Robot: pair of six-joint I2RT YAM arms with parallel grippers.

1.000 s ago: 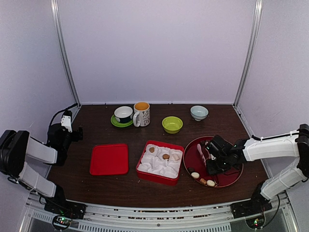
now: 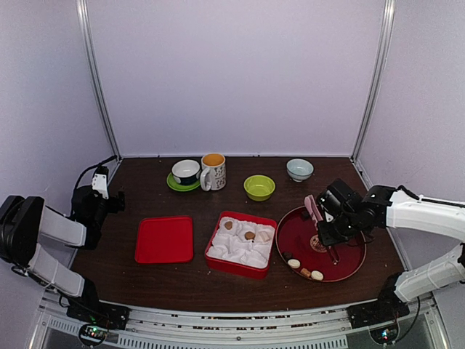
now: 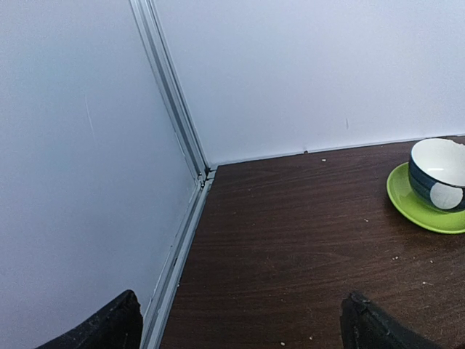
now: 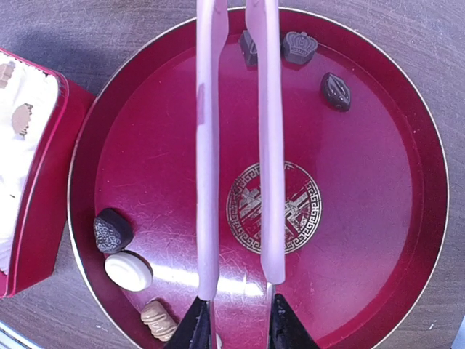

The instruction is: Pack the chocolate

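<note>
My right gripper is shut on pink tongs (image 4: 272, 218), held above a round red tray (image 4: 363, 218). Dark chocolates (image 4: 336, 91) lie at the tray's far and left sides, with white pieces (image 4: 128, 273) and a tan piece (image 4: 159, 320) at the near-left. A red box (image 2: 240, 265) left of the tray has a white liner holding a few pieces. Its red lid (image 2: 164, 239) lies farther left. My left gripper is open and empty at the table's left side.
Along the back stand a bowl on a green plate (image 3: 403, 207), a mug (image 2: 213, 174), a green bowl (image 2: 259, 187) and a pale blue bowl (image 2: 300, 169). The table is bare between lid and left arm.
My right gripper has risen with the pink tongs, which now show more clearly above the tray. The left arm and the table objects are unchanged.
</note>
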